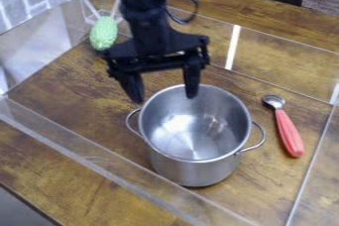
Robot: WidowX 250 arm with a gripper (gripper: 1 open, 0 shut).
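My black gripper point(162, 85) hangs open over the back-left rim of a stainless steel pot point(196, 163), its two fingers apart with nothing seen between them. The pot stands upright at the centre-front, a loop handle on each side, and looks empty. A scoop with a red handle point(288, 134) lies on the wood to the right of the pot. A pale green bumpy, oval object point(103, 34) lies at the back left, partly beside my arm.
The wooden surface point(73, 96) is bordered by clear low walls, with the front one running diagonally at lower left. Bare wood lies left of the pot and at the back right.
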